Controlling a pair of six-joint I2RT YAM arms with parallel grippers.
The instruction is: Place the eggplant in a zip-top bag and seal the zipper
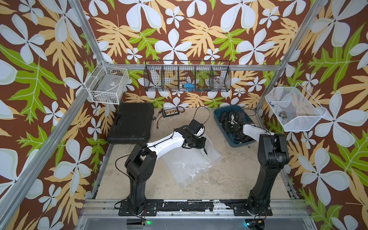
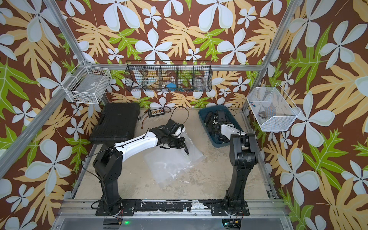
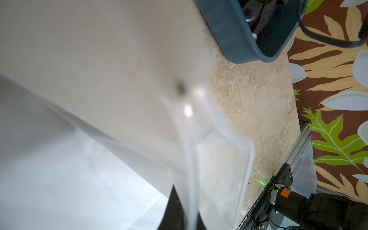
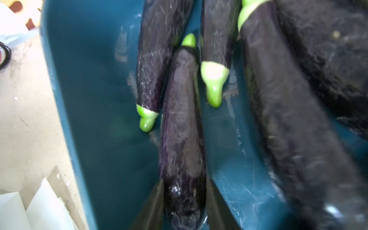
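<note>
In the right wrist view, a dark purple eggplant (image 4: 182, 126) with a green tip lies lengthwise in the blue bin. My right gripper is part open, its fingers on either side of that eggplant's lower end; whether they press on it cannot be made out. The clear zip top bag (image 1: 184, 164) lies flat on the table, its mouth toward the bin. My left gripper is shut at the mouth, with thin bag film running between its fingertips. One side of the bag mouth stands raised, blurred close to the left wrist camera.
The blue bin (image 1: 219, 118) stands at the back right, and several other eggplants (image 4: 299, 126) lie around the chosen one. A black case (image 1: 130, 122) sits at the left. Bare table lies between bag and bin.
</note>
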